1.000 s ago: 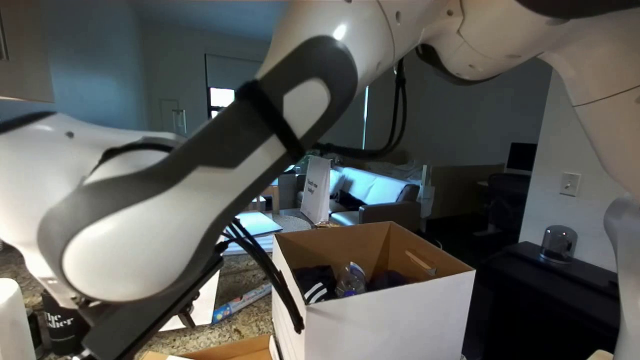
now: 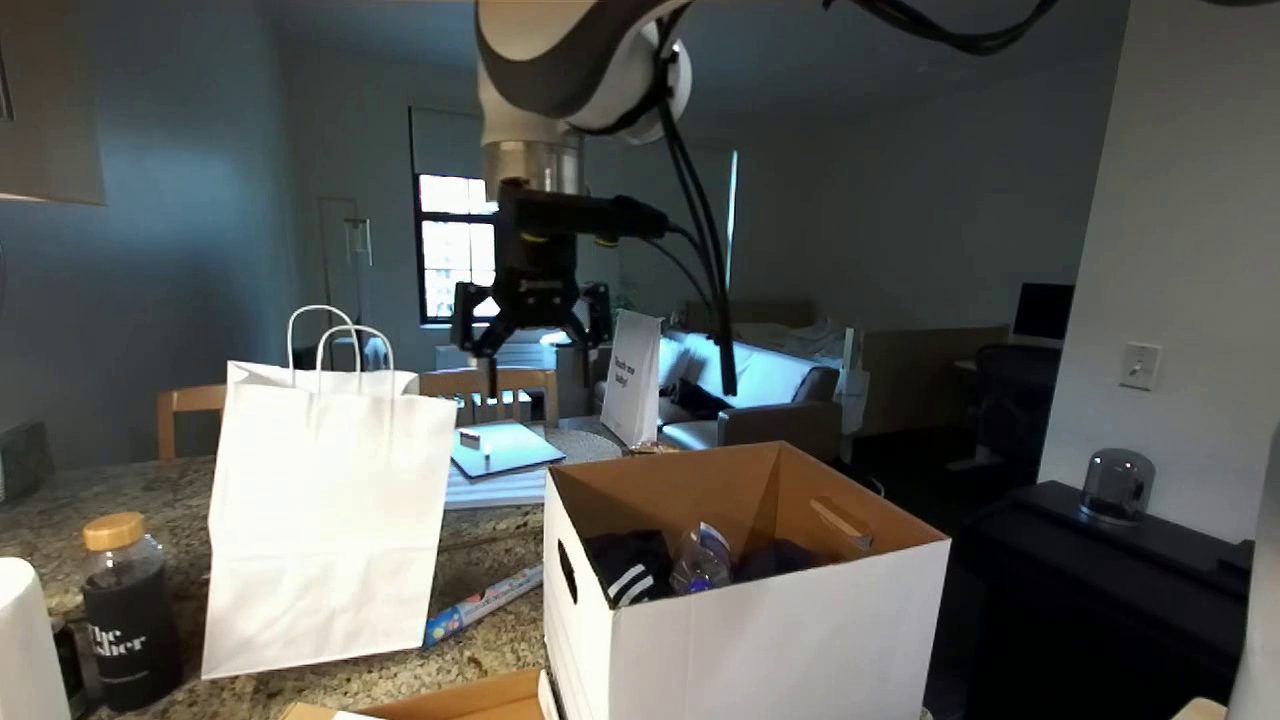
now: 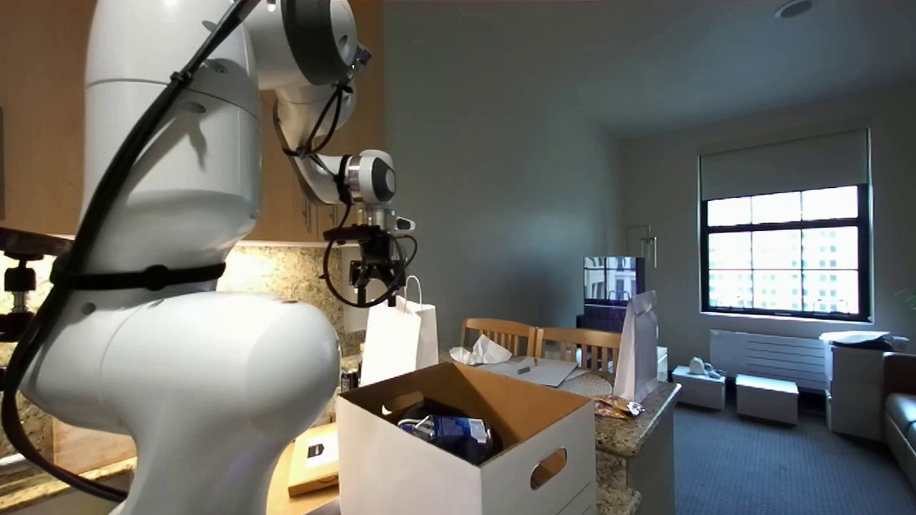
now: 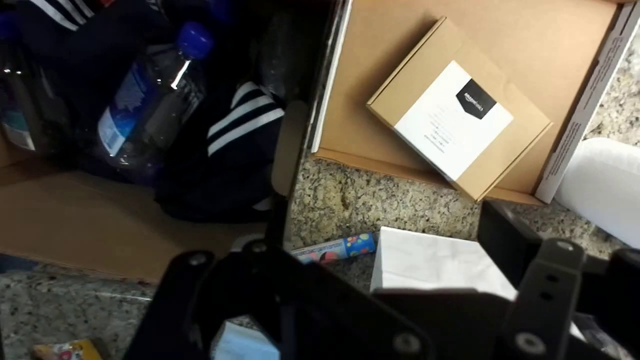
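My gripper [image 2: 539, 366] hangs pointing down above the counter, beyond the open white box [image 2: 768, 636] and to the right of the white paper bag [image 2: 330, 528]. Nothing sits between its spread fingers. In the wrist view, the gripper spans the view above the bag's white paper [image 4: 435, 261] and a blue-ended tube [image 4: 358, 245]. Inside the box lie a plastic bottle with a blue cap [image 4: 193, 40] and dark striped cloth [image 4: 240, 162]. A brown carton [image 4: 408, 78] with a white label rests in a shallow cardboard tray [image 4: 534, 42].
A wood-capped bottle [image 2: 126, 612] and a white roll [image 2: 24, 648] stand at the near left. Farther back are a grey flat board [image 2: 510, 446] and a tall white bag [image 2: 632, 378]. A snack packet [image 4: 66, 350] lies past the box.
The arm has swung up and away from the near left, where it covered much of the view. The gripper now hangs over the counter, and the paper bag is uncovered.
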